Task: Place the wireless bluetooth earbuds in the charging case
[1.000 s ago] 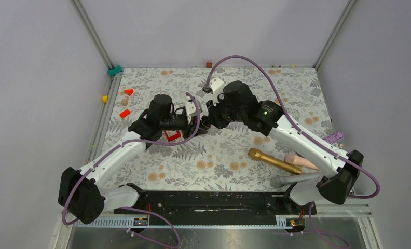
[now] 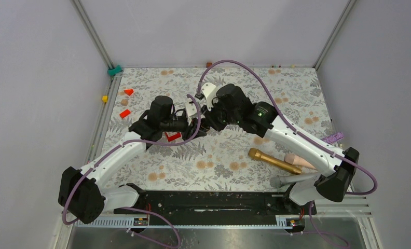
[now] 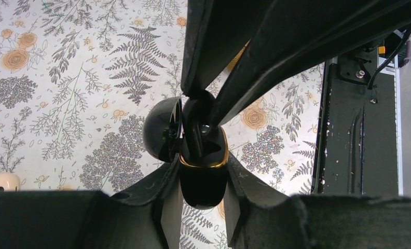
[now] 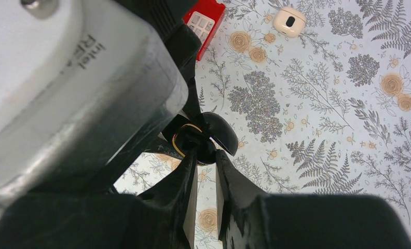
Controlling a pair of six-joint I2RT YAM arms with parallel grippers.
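Note:
My left gripper (image 2: pixel 195 129) is shut on the black charging case (image 3: pixel 202 181), whose lid (image 3: pixel 156 127) stands open to the side. My right gripper (image 2: pixel 208 116) meets it over the table's middle; in the left wrist view its fingertips reach down onto a black earbud (image 3: pixel 197 111) at the case's opening, and it is shut on that earbud. The right wrist view shows the open case (image 4: pixel 188 137) with the right fingertips at it. How far the earbud sits inside is hard to tell.
A red object (image 2: pixel 173 137) and a white case (image 4: pixel 289 21) lie beneath the arms. Gold (image 2: pixel 271 162), pink and silver microphones lie at the front right. Small red pieces (image 2: pixel 125 113) lie at the left. The front middle is clear.
My right arm has shifted slightly left and toward the front over the last second, closer onto the case. The left arm is almost unchanged.

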